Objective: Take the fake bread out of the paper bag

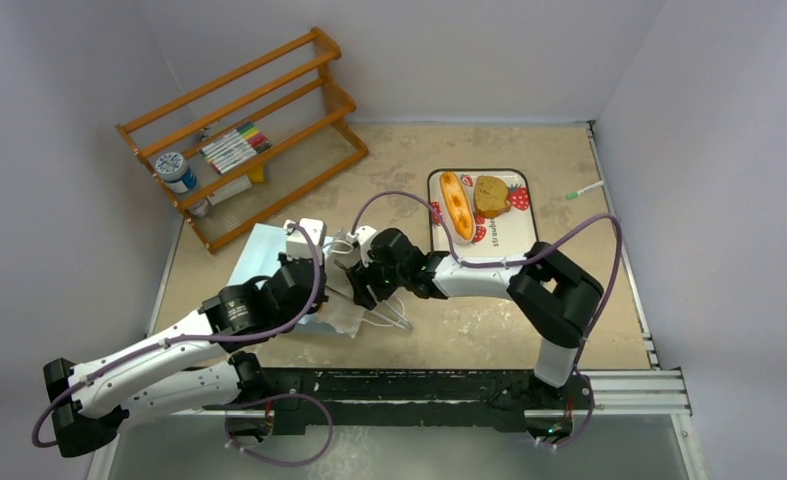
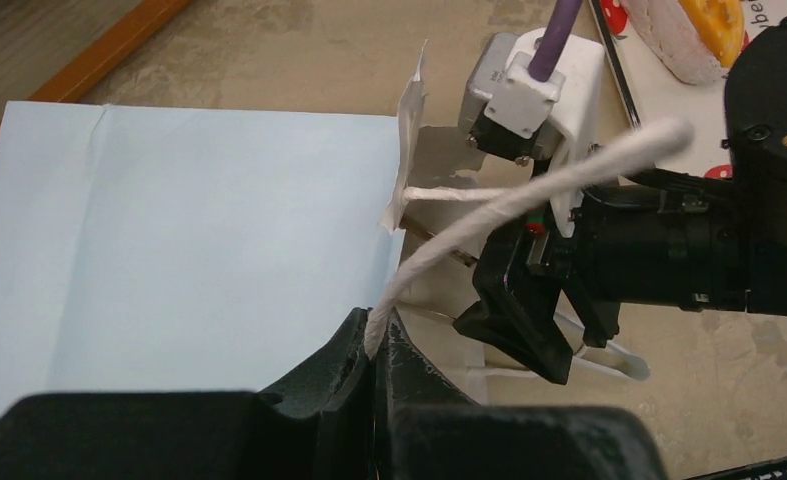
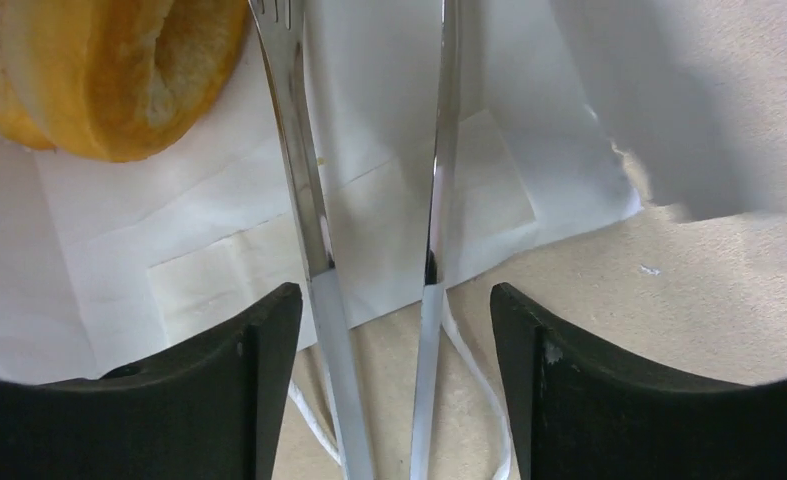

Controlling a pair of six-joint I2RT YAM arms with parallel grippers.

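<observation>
The pale blue paper bag (image 2: pixel 229 240) lies flat, its mouth toward the right. My left gripper is shut on its twisted cord handle (image 2: pixel 459 230). Inside the white bag, in the right wrist view, golden ring-like bread (image 3: pixel 119 75) shows at upper left. Metal tongs (image 3: pixel 314 225) reach in, one slotted end beside the bread; the other leg's end leaves the frame. My right gripper stands open around the tongs' grey handles, its right finger (image 3: pixel 524 330) clear of them. In the top view, both arms cover the bag's mouth.
A strawberry-print tray (image 1: pixel 504 235) at the right holds a long bread (image 1: pixel 456 205) and a brown piece (image 1: pixel 491 196). At the back left stands a wooden rack (image 1: pixel 269 150) with pens and jars. A green-tipped pen (image 1: pixel 584 190) lies far right.
</observation>
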